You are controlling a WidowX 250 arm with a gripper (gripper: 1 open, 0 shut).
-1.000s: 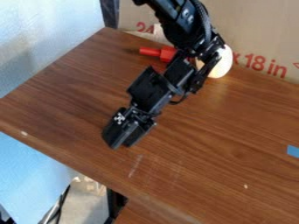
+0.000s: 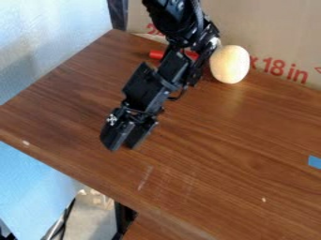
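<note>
A black robot arm reaches down from the top centre, its gripper (image 2: pixel 123 137) low over the left-middle of the wooden table, fingers pointing down toward the front edge. Whether the fingers are open or shut is unclear. Behind the arm, partly hidden by it, lies a red object (image 2: pixel 157 55). A pale cream, egg-shaped object (image 2: pixel 231 65) stands to the right of the arm at the back of the table.
The brown table (image 2: pixel 226 159) is mostly clear in front and to the right. A cardboard panel (image 2: pixel 282 42) stands along the back. A blue tape piece (image 2: pixel 313 162) is at the right. The table's edge runs along the left.
The arm and gripper have shifted slightly left and up the frame, uncovering more of the cream object. The objects on the table look unmoved.
</note>
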